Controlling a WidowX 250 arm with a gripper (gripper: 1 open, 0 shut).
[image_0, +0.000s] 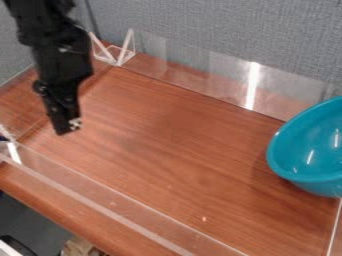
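My black gripper (67, 120) hangs over the left part of the wooden table, its tip low near the surface; the fingers are small and blurred, so their state and anything between them cannot be made out. A teal bowl (307, 160) sits at the right edge of the table, well apart from the gripper.
Clear plastic barriers (241, 85) line the table's back and front edges, with a white bracket at the back left corner. A grey padded wall (214, 30) stands behind. The middle of the wooden surface (187, 150) is clear.
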